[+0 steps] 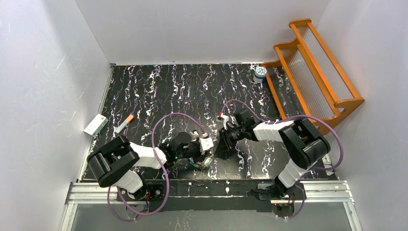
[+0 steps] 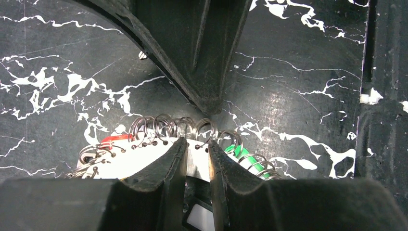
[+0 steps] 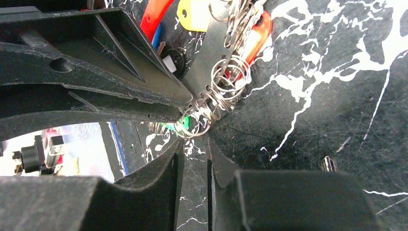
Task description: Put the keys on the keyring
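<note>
A flat metal plate (image 2: 134, 161) carries wire rings along its edge, with coloured keys hung on them, among them a green one (image 2: 248, 161) in the left wrist view and a yellow one and a red one in the right. My left gripper is at the plate's ringed edge, metal showing in the gap between its fingers; whether it pinches anything is unclear. Close by on the right, my right gripper has its fingers a little apart, only dark tabletop between them, just below a loose-looking wire ring (image 3: 192, 126).
A small metal piece (image 3: 329, 164) lies on the marbled tabletop. An orange-handled tool (image 1: 124, 123) and a white box (image 1: 96, 124) sit at the left. A wooden rack (image 1: 312, 67) and a white tub (image 1: 260, 74) stand at back right. The far middle is clear.
</note>
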